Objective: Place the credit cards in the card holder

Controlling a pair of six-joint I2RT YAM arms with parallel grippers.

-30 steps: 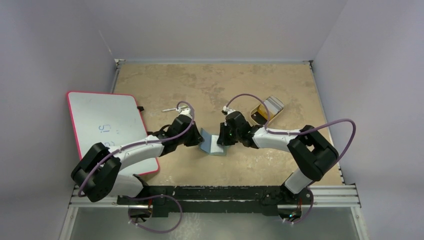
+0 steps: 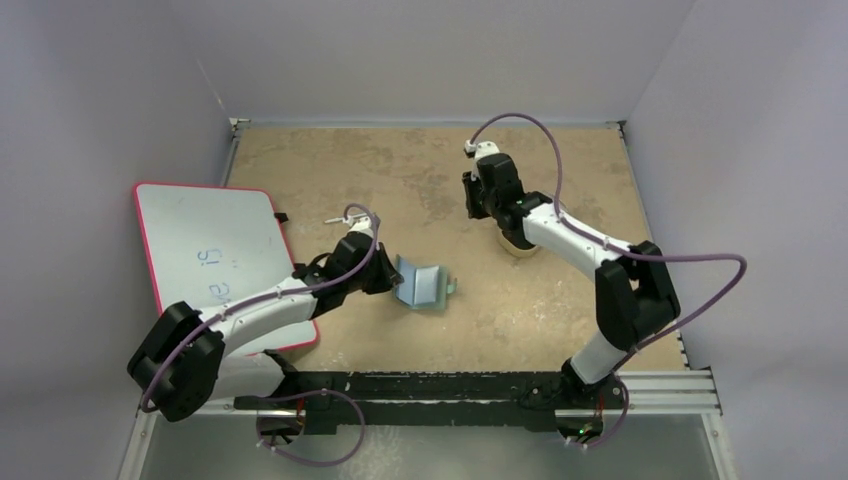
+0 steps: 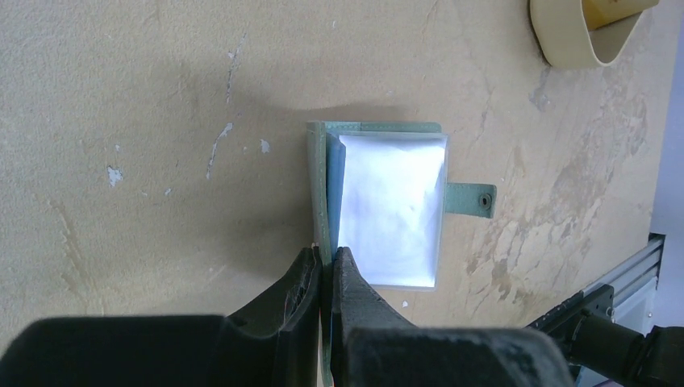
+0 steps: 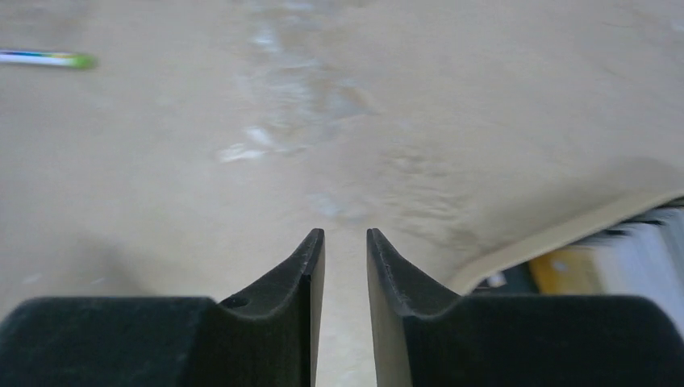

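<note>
The card holder [image 3: 323, 185], pale green with a snap strap, lies opened on the table, clear sleeves [image 3: 395, 205] facing up. My left gripper is shut on its raised cover edge. Over the table's back right half, my right gripper stands part open, with bare table between its fingertips. To the right in the right wrist view is a beige container [image 4: 556, 234] holding blurred cards, one of them yellow [image 4: 565, 270]. From above, the right arm covers most of that container [image 2: 521, 251].
A white marker [image 2: 345, 219] lies behind the left gripper. The red-edged whiteboard [image 2: 200, 240] takes up the left side. Bare table [image 2: 330, 160] stretches along the back and centre.
My right gripper has moved away from the card holder, backward and to the right, and its arm now covers much of the container. The left gripper has shifted slightly left, still at the holder.
</note>
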